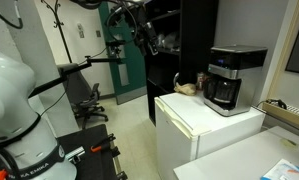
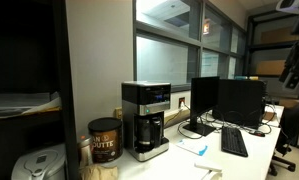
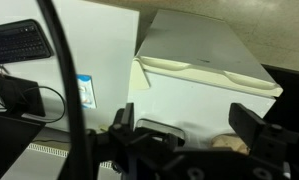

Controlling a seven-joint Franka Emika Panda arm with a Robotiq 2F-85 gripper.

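Note:
My gripper is open, its two dark fingers apart at the lower part of the wrist view with nothing held between them. In exterior view 1 the gripper (image 1: 152, 42) hangs high at the upper middle, in front of the dark shelf and well above the white cabinet (image 1: 194, 118). A black and silver coffee maker (image 1: 235, 75) stands on the cabinet's top. Exterior view 2 shows the coffee maker (image 2: 146, 118) beside a dark canister (image 2: 106, 140). From the wrist, the coffee maker (image 3: 161, 128) is mostly hidden behind the gripper.
A white table (image 1: 244, 155) with a printed sheet (image 1: 285, 170) adjoins the cabinet. Monitors (image 2: 241, 102) and a keyboard (image 2: 233, 141) occupy the desk in exterior view 2. A dark shelf (image 1: 194, 25) rises behind the cabinet. Much of the cabinet's front top is clear.

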